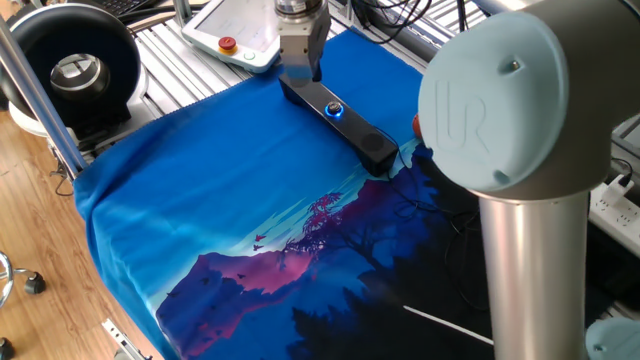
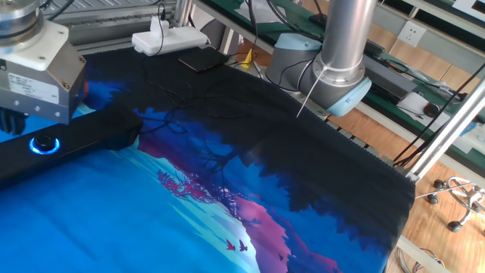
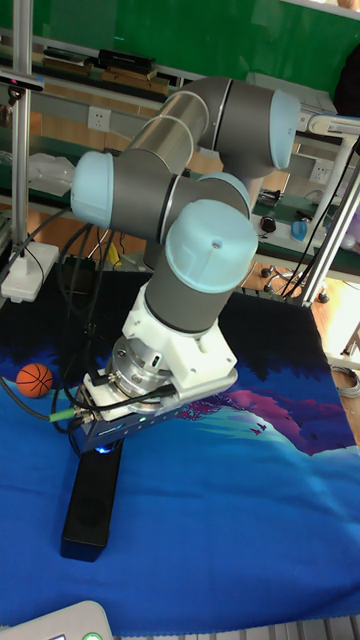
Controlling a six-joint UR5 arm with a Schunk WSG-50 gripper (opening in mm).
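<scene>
A long black speaker bar [image 1: 350, 128] with a knob ringed in blue light lies on the blue printed cloth. In exterior view 2 its knob [image 2: 45, 142] shows up close at the left. My gripper [image 1: 301, 76] is over the bar's far end in exterior view 1; whether it touches the bar is not clear. Dark fingers [image 2: 10, 121] show only in part at the left edge of exterior view 2, so their opening cannot be judged. A small orange basketball [image 3: 34, 380] rests on the cloth beside the bar, mostly covered by the arm in exterior view 1.
A loose thin cable [image 2: 178, 95] trails over the cloth's dark part, near a black phone-like slab [image 2: 203, 59] and a white power strip [image 2: 170, 39]. A teach pendant [image 1: 238, 35] with a red button stands at the edge. The cloth's mountain-printed part is clear.
</scene>
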